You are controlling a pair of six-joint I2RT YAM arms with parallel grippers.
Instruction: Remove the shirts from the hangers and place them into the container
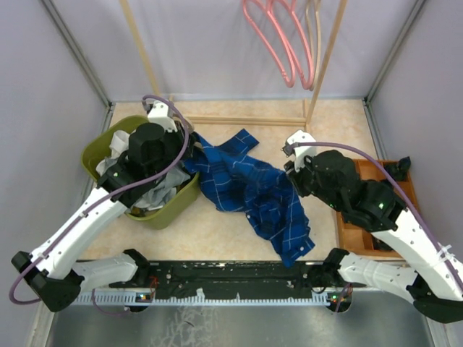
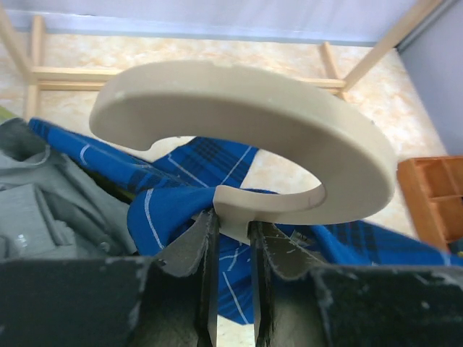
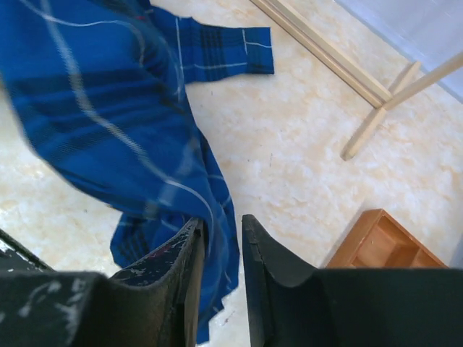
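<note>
A blue plaid shirt (image 1: 249, 181) stretches from my left gripper (image 1: 192, 144) across the table toward the front right. In the left wrist view, my left gripper is shut on a beige hanger (image 2: 246, 108), whose broad curved part is bare. Blue cloth bunches behind and beside the held end; whether any still wraps the hanger there cannot be told. My right gripper is part open at the shirt's right side. Between its fingers the shirt's edge (image 3: 224, 253) shows below, with no clear grip on it.
At the left stands a green bin (image 1: 170, 210) filled with grey clothing (image 1: 155, 191). An orange divided box (image 1: 349, 230) is at the right. A wooden rack (image 1: 246, 121) with pink hangers (image 1: 289, 43) stands behind; bare table lies in front of the shirt.
</note>
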